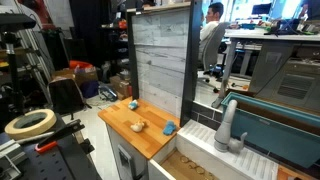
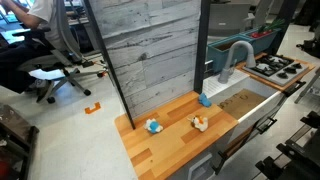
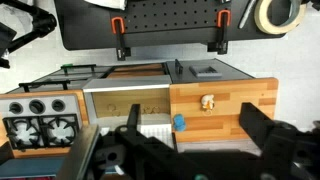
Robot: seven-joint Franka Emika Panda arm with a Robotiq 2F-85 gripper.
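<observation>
In the wrist view my gripper is open, its dark fingers wide apart with nothing between them, high above a toy kitchen. Below it, a wooden counter (image 3: 239, 93) carries a small tan-and-white toy (image 3: 207, 102) and a blue item (image 3: 179, 122) near the counter's edge. The second exterior view shows that toy (image 2: 200, 123) and blue item (image 2: 204, 100) again, plus a blue-and-white piece (image 2: 153, 126) at the counter's other end. A drawer (image 2: 240, 102) beside the counter stands open and holds several small items. Neither exterior view clearly shows the gripper.
A grey faucet (image 2: 236, 52) rises behind the drawer, and a stove (image 2: 275, 68) lies beyond. A tall panel (image 2: 160, 50) backs the counter. A tape roll (image 1: 30, 124) lies on the dark table. Much of the counter's middle is bare.
</observation>
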